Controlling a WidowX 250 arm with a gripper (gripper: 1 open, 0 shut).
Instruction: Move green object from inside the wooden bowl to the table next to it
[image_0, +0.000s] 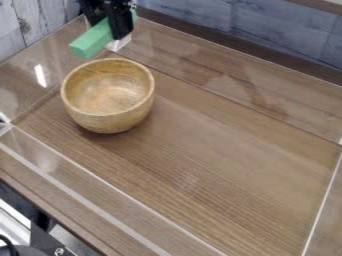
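The green object (91, 40) hangs in the air just past the far rim of the wooden bowl, tilted, near the top left of the view. My gripper (107, 24) is shut on its upper end; the dark fingers partly blend into the background. Below it, the wooden bowl (110, 112) stands upright on the table, and its visible inside is empty.
Bare wooden table (214, 150) spreads wide to the right of the bowl and in front of it. A grey wall (301, 25) borders the table at the back right. Dark cables (27, 215) lie at the lower left, off the table's edge.
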